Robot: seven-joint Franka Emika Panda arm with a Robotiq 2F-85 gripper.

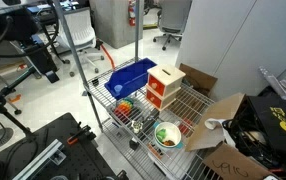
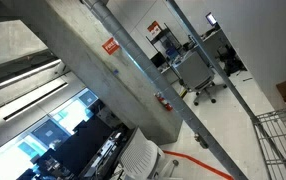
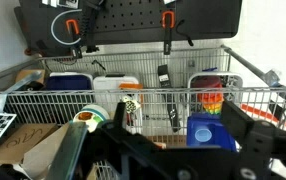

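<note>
In the wrist view my gripper looks open, its dark fingers spread wide at the bottom with nothing visible between the tips. From the first exterior view, the black arm and gripper (image 1: 49, 72) hang at the upper left, apart from the wire basket (image 1: 138, 148). A blue bin (image 1: 131, 78) and a pale box with orange-red drawer fronts (image 1: 161, 92) stand towards the basket's back. Nearer the front is a white round bowl (image 1: 168, 136) with colourful contents. The second exterior view does not show the gripper.
A black box (image 1: 273, 125) and open cardboard (image 1: 223, 160) crowd the basket's right side. Metal uprights (image 1: 78, 60) rise at its left. At the front left lies a dark work surface (image 3: 133, 22) with orange-and-black clamps (image 3: 168, 22). A metal pole (image 2: 163, 85) crosses the other exterior view.
</note>
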